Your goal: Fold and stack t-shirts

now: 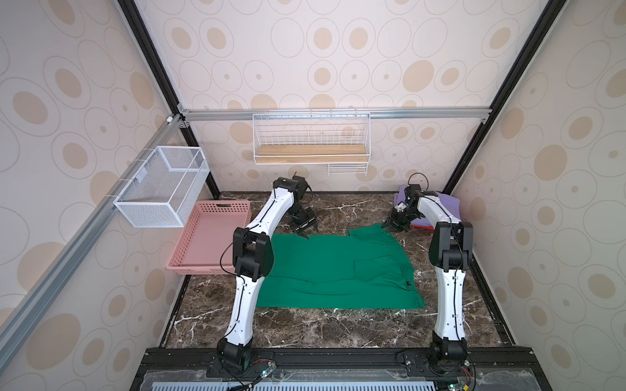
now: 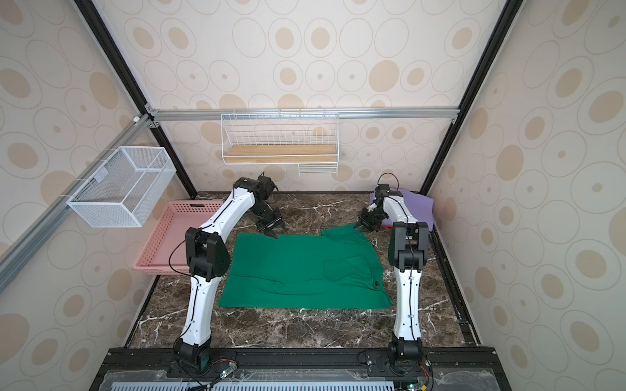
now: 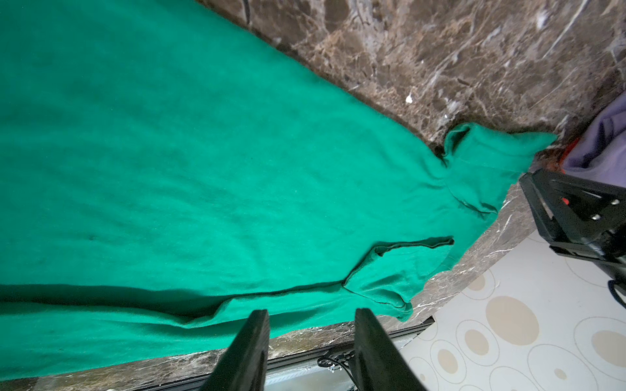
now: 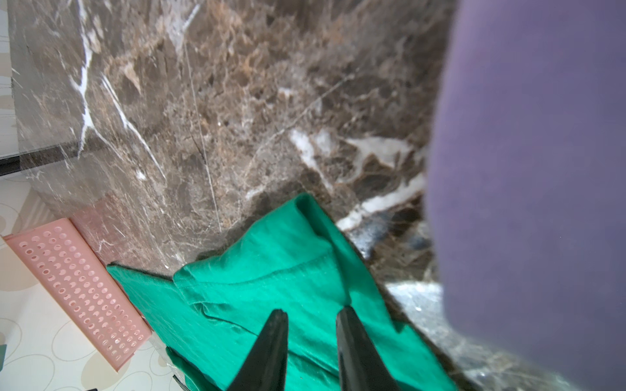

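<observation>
A green t shirt lies spread across the marble table, its near side folded over in a long strip. One sleeve sticks out at the far right corner; the other lies folded on the body at the near right. My left gripper hovers over the shirt's far edge, open and empty. Beside the far right sleeve, my right gripper is open, its fingers apart with nothing gripped. Folded purple cloth rests at the back right corner, with a strip of red under it.
An empty pink basket stands at the left. A white wire basket hangs on the left wall and a wire shelf on the back wall. Bare table shows in front of the shirt and behind it.
</observation>
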